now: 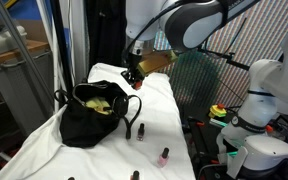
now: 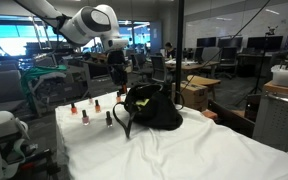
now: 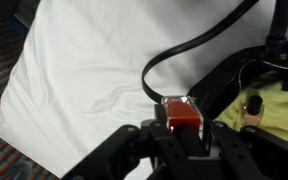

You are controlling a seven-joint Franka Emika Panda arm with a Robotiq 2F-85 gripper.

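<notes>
A small bottle with an orange-red face point(image 3: 182, 108) is pinched in my gripper, which is shut on it. In exterior view 1 the gripper point(image 1: 136, 84) hangs above the white table, just right of the black bag. The black bag point(image 1: 82, 125) lies open on the cloth, with yellow lining inside it. In the wrist view the bag's yellow lining point(image 3: 277, 112) shows at right, with another small bottle point(image 3: 253, 108) lying on it. A bag strap point(image 3: 189, 45) loops over the cloth.
Several small bottles stand on the white cloth, among them a dark one point(image 1: 141, 131) and a pink one point(image 1: 163, 157). The robot base point(image 1: 264, 155) is at right. Bare cloth point(image 2: 199, 150) stretches in front of the bag.
</notes>
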